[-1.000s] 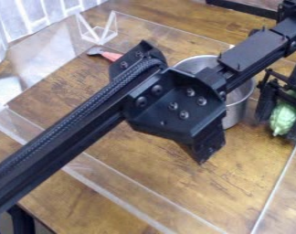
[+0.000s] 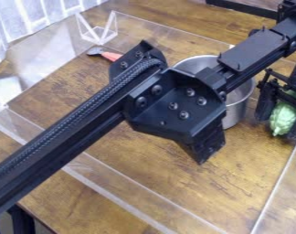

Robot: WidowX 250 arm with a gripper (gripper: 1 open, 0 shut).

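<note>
The black robot arm crosses the view from lower left to upper right. At the right edge its gripper [image 2: 275,102] is low, around a pale green object [image 2: 282,119] that looks like a vegetable. Whether the fingers are closed on it is unclear. A steel pot [image 2: 234,108] stands just left of the gripper, partly hidden behind the arm.
A utensil [image 2: 100,46] with a red handle lies at the upper left, near clear plastic panels [image 2: 6,87] and a white cloth [image 2: 16,23]. The wooden table [image 2: 138,196] has bare room in the front and middle.
</note>
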